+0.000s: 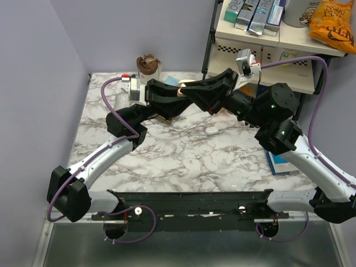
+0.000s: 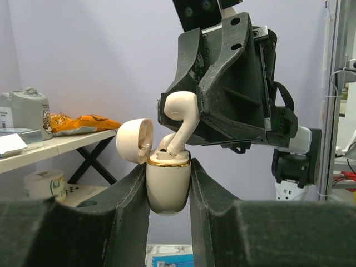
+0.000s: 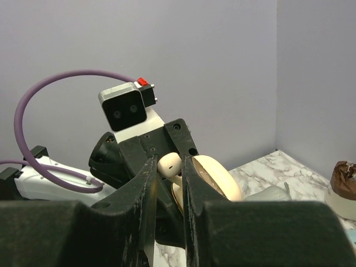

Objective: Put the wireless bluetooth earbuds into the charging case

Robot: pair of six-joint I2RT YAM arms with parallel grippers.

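My left gripper is shut on the cream charging case point(image 2: 168, 194), which has a gold rim. The case is upright, its lid point(image 2: 133, 141) standing open on the left. Above it, my right gripper is shut on a cream earbud point(image 2: 184, 111). The earbud's stem points down and left to the case opening; how deep it reaches cannot be told. A pale rounded part point(image 2: 165, 142) shows beside the stem, unclear whether earbud or case. In the right wrist view the earbud's head point(image 3: 169, 165) shows at the fingertips, near the lid point(image 3: 219, 175).
Both grippers meet high over the marble table point(image 1: 183, 161), whose front is mostly clear. A small white object point(image 1: 212, 131) lies on it. A shelf point(image 1: 297, 41) with boxes and an orange bag point(image 1: 332, 25) stands at the back right.
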